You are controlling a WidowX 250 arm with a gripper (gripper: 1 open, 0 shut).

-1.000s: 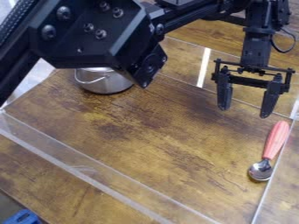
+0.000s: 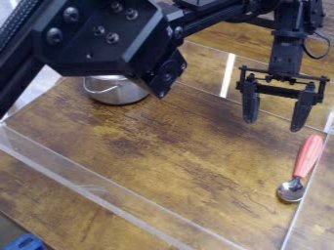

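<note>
My gripper (image 2: 274,113) hangs at the upper right of the camera view, open, with nothing between its two black fingers. Below and right of it a spoon with a pink handle (image 2: 307,156) lies on the wooden table (image 2: 156,176), its round metal head toward the front. At the upper left a metal bowl or pot (image 2: 115,91) stands partly hidden behind the dark arm.
The middle and front of the table are clear, with pale tape strips along the edges. A blue object (image 2: 23,242) shows at the bottom left corner. The arm covers much of the top left.
</note>
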